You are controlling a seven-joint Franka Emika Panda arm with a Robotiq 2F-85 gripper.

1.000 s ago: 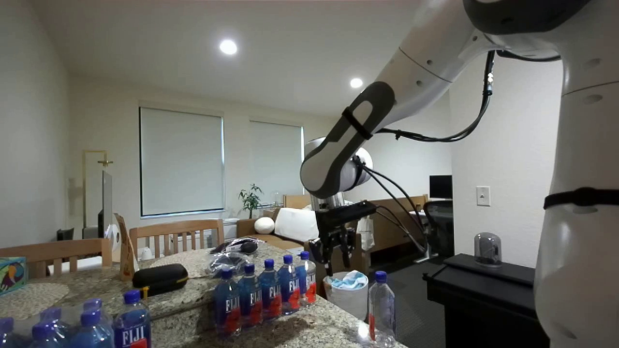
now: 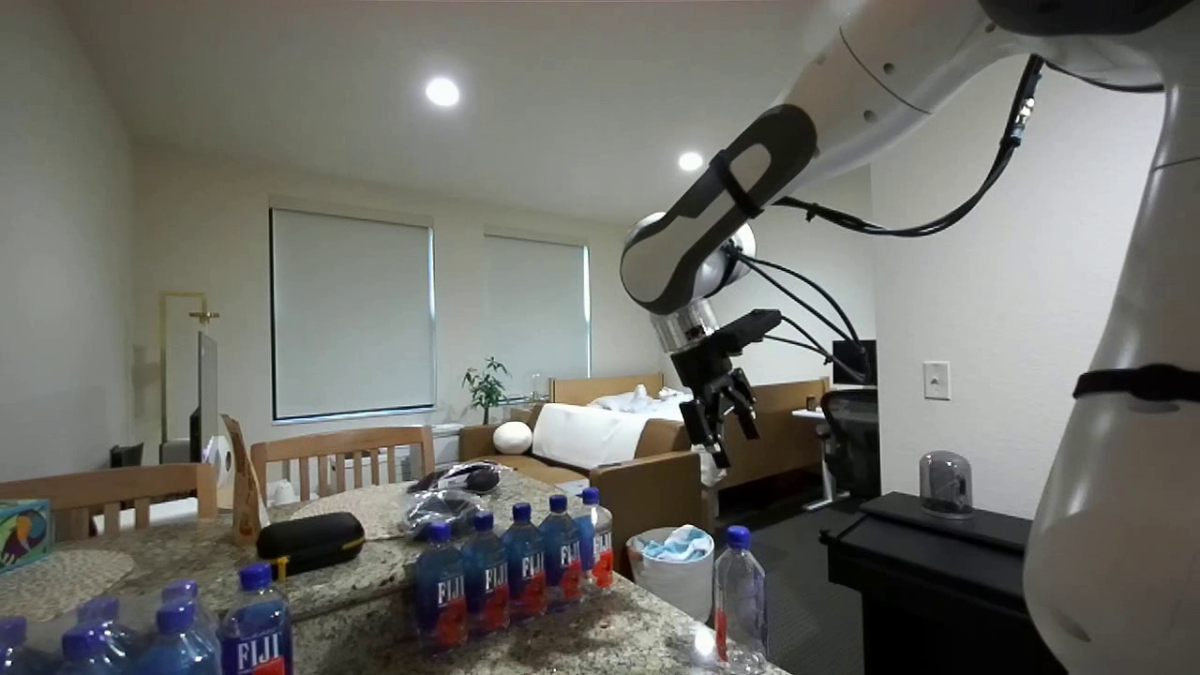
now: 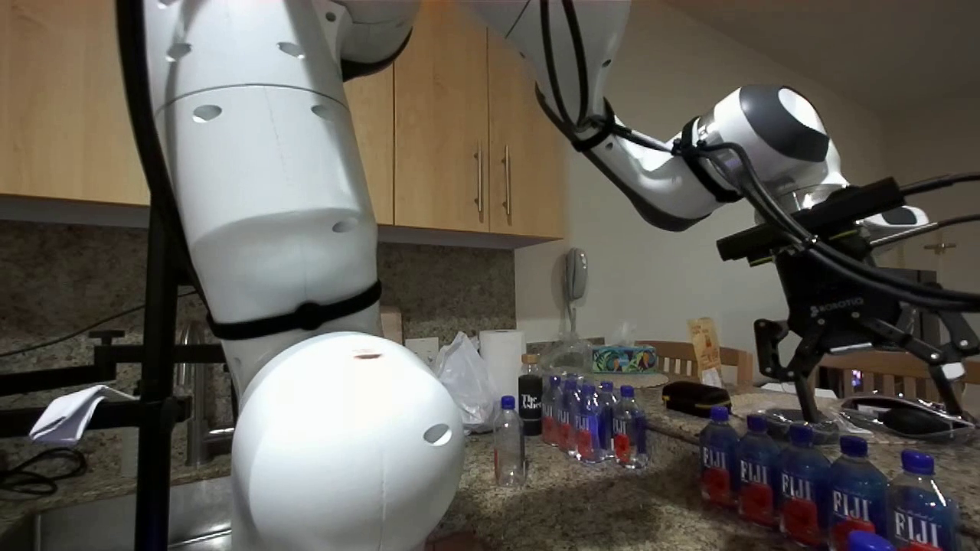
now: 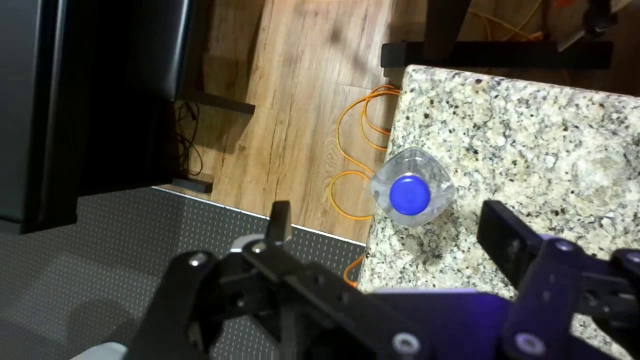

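Note:
My gripper is open, with nothing between its fingers. In the wrist view a clear bottle with a blue cap (image 4: 410, 195) stands upright below, between the fingertips as seen from above, close to the granite counter's (image 4: 510, 138) edge. Exterior view 1 shows the gripper (image 2: 722, 433) in the air, well above and apart from this lone bottle (image 2: 740, 602). A row of several blue-capped FIJI bottles (image 2: 524, 562) stands to the left of it on the counter. From exterior view 2, the gripper (image 3: 877, 404) appears above that row (image 3: 801, 487).
Another group of FIJI bottles (image 3: 588, 422) stands together on the counter. A black case (image 2: 311, 540) lies beyond them. Off the counter edge are a white bin (image 2: 675, 568) and a black cabinet (image 2: 922, 562) with a glass dome (image 2: 946, 484). Orange cables (image 4: 342, 180) lie on the floor.
In exterior view 1 the arm has swung right and the gripper has risen, away from the row of bottles. The bottles stand where they were.

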